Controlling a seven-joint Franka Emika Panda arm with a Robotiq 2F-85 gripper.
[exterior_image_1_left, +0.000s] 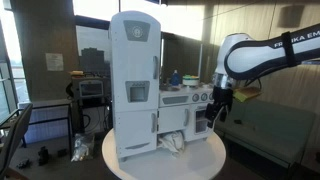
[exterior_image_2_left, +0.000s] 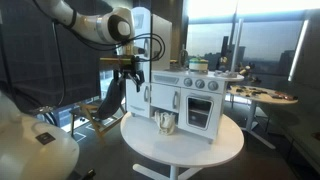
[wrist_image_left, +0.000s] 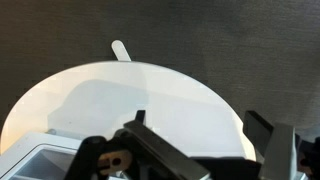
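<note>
A white toy kitchen (exterior_image_1_left: 135, 85) stands on a round white table (exterior_image_2_left: 222, 150), with a tall fridge part (exterior_image_1_left: 136, 60) and a lower stove part (exterior_image_2_left: 201, 108). In front of its lower doors lies a crumpled pale bundle (exterior_image_2_left: 165, 122), perhaps cloth. My gripper is open, pointing down, its dark fingers (wrist_image_left: 139, 120) wide apart with nothing visible between them. Exterior view 1 has the gripper (exterior_image_1_left: 213, 112) in front of the stove's right side, though its exact distance from the stove cannot be told.
A green pot-like item (exterior_image_2_left: 198, 65) and other small things sit on the stove top. Bare table (wrist_image_left: 150, 90) shows in the wrist view, with dark floor (wrist_image_left: 230, 45) beyond its edge. Chairs and another table (exterior_image_2_left: 262, 96) stand farther off.
</note>
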